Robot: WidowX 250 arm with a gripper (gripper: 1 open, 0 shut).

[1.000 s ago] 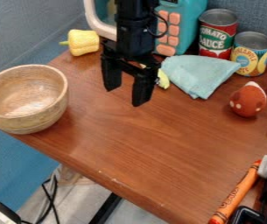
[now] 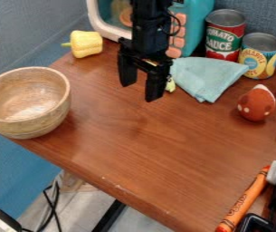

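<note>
My black gripper (image 2: 140, 86) hangs over the back middle of the wooden table (image 2: 152, 163), fingers apart and pointing down, with no object visible between them. A small pale yellow-green object (image 2: 170, 85) lies just behind it, partly hidden. A light blue cloth (image 2: 206, 77) lies to its right, and a wooden bowl (image 2: 25, 104) sits at the left edge.
At the back are a yellow pepper (image 2: 84, 43), a teal toy microwave (image 2: 191, 27), a tomato sauce can (image 2: 223, 38) and another can (image 2: 260, 59). A red round toy (image 2: 256, 104) and crayon-like orange stick (image 2: 244, 202) lie right. The middle is clear.
The gripper has risen a little and shifted slightly toward the back over the last second. The objects on the table look unmoved.
</note>
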